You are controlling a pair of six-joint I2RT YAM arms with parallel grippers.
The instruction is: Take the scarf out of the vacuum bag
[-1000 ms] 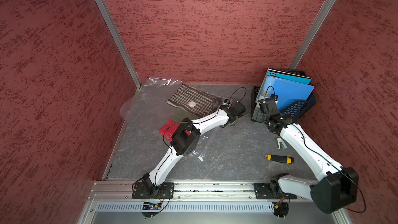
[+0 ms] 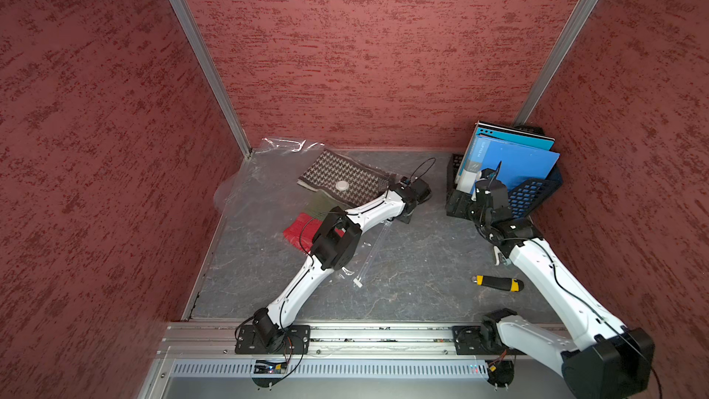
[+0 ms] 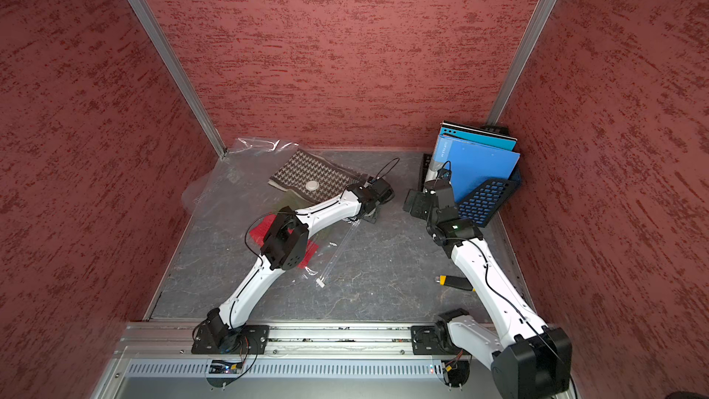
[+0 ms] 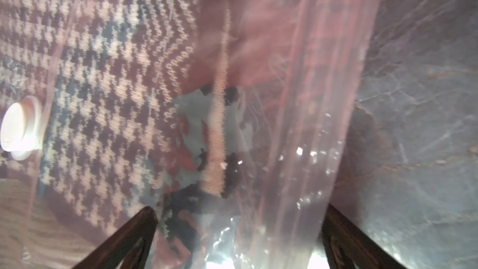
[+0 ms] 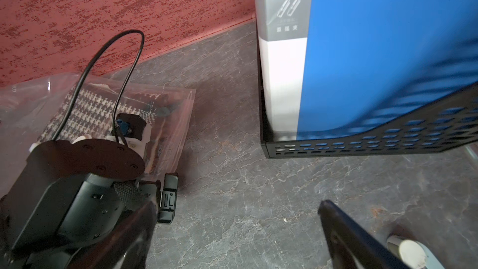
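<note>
The clear vacuum bag (image 2: 251,177) lies on the grey table, with a houndstooth scarf (image 2: 332,172), olive cloth and red cloth (image 2: 299,232) inside and a white valve (image 2: 342,185). My left gripper is open low over the bag's right edge, beside its zip strip (image 4: 318,134); in the overhead views its arm hides part of the bag. My right gripper is open over bare table in front of the black basket, with nothing between its fingers.
The black basket (image 2: 535,195) holds blue folders (image 2: 517,162) at the back right. A yellow-and-black tool (image 2: 497,282) and a small white-handled tool lie at front right. The table between bag and basket is mostly clear.
The right arm has moved slightly right and toward the front. The left arm has shifted slightly around the bag's right edge; the bag looks unchanged.
</note>
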